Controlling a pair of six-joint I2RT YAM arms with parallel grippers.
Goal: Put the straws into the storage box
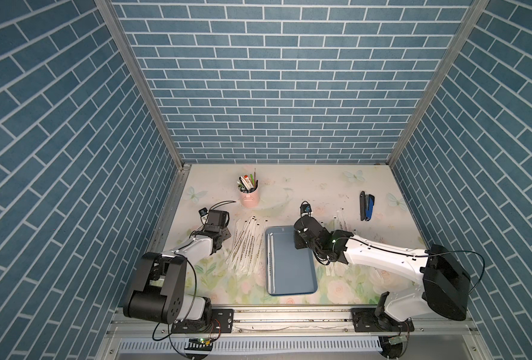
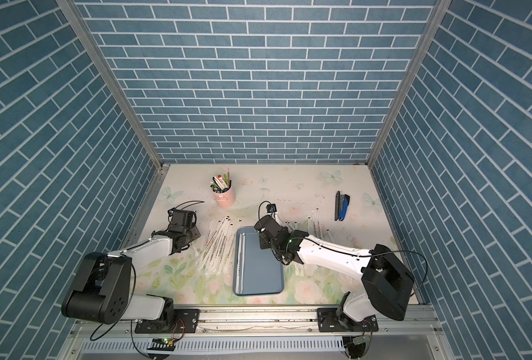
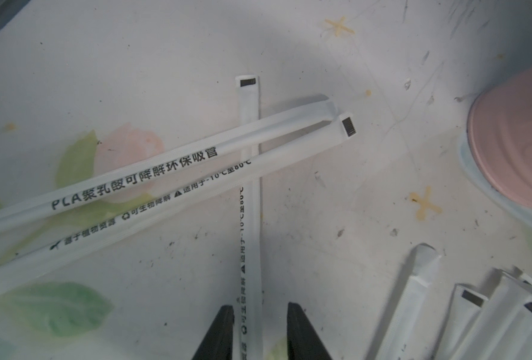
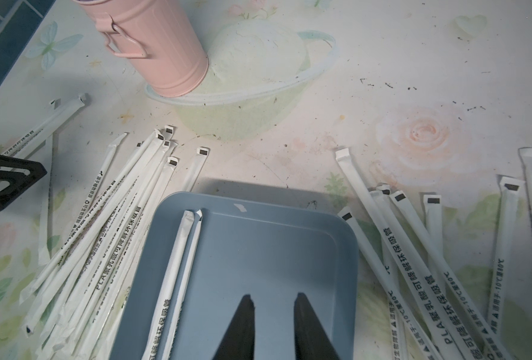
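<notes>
The storage box is a shallow blue-grey tray [image 4: 278,258] with two white wrapped straws [image 4: 173,276] along its left side. Above it, in the right wrist view, my right gripper stands part open, nothing between its fingers. A dense pile of straws [image 4: 116,240] lies left of the tray, and a looser group of straws [image 4: 416,264] lies to its right. In the left wrist view, my left gripper is part open over a single straw [image 3: 250,228], which shows between its fingertips. Two other straws [image 3: 158,180] cross over that straw.
A pink pencil cup [image 1: 249,196] stands behind the left pile. At the back right is a blue and black stapler [image 1: 367,206]. The back middle of the table is clear.
</notes>
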